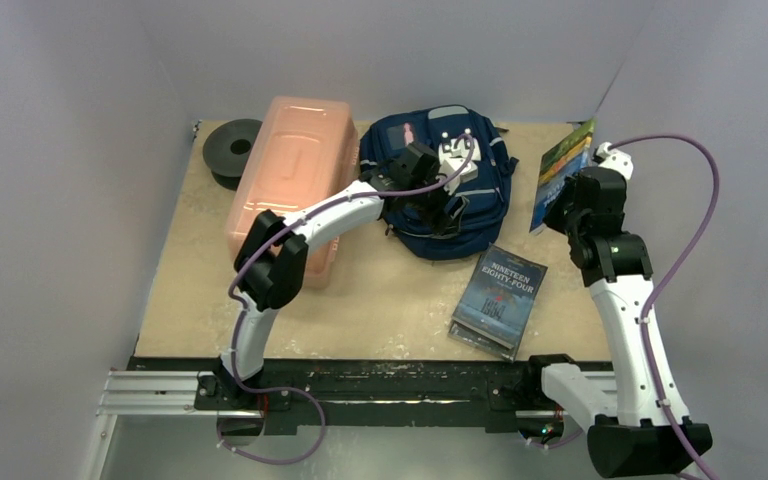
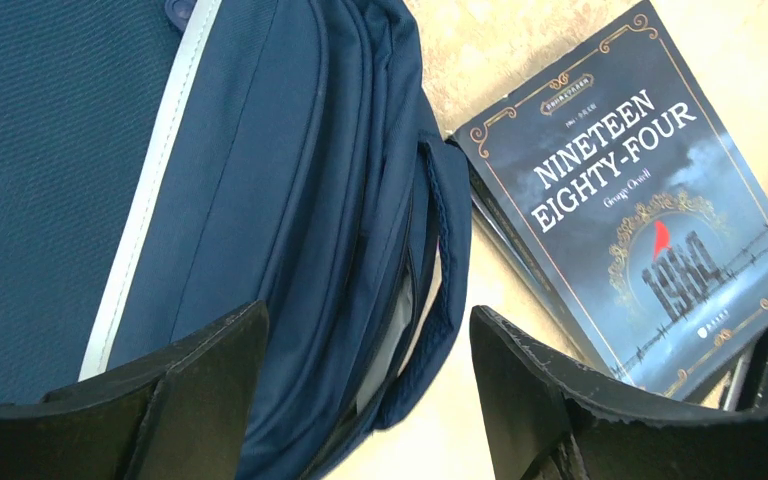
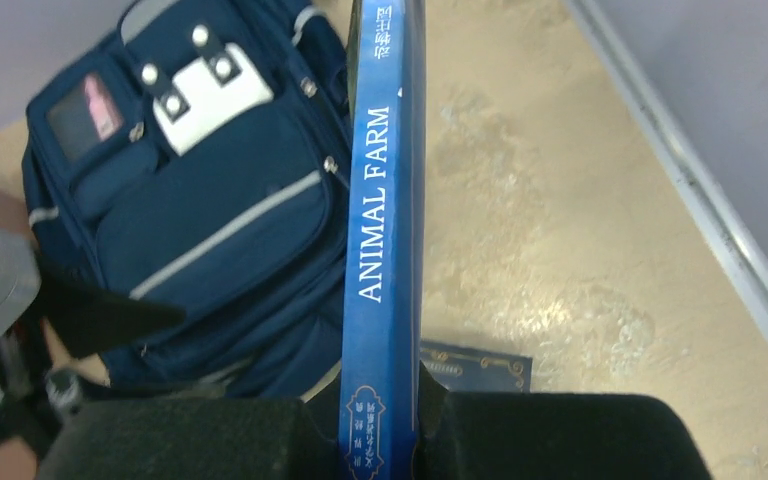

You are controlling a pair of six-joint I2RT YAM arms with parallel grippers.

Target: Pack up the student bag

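Observation:
A navy backpack (image 1: 475, 215) (image 2: 130, 140) (image 3: 190, 240) lies at the back centre, with my left gripper (image 1: 440, 215) open low over its front edge, nothing between the fingers. My right gripper (image 1: 565, 205) is shut on the Animal Farm book (image 1: 560, 170) (image 3: 380, 200), held upright by its blue spine to the right of the backpack. A dark Nineteen Eighty-Four book (image 1: 497, 300) (image 2: 630, 210) lies on another book at the front right, beside the backpack.
A pink plastic box (image 1: 290, 150) stands left of the backpack, with a grey spool (image 1: 225, 150) behind its left side. The front middle of the table (image 1: 380, 310) is clear. Walls border the table at the back and sides.

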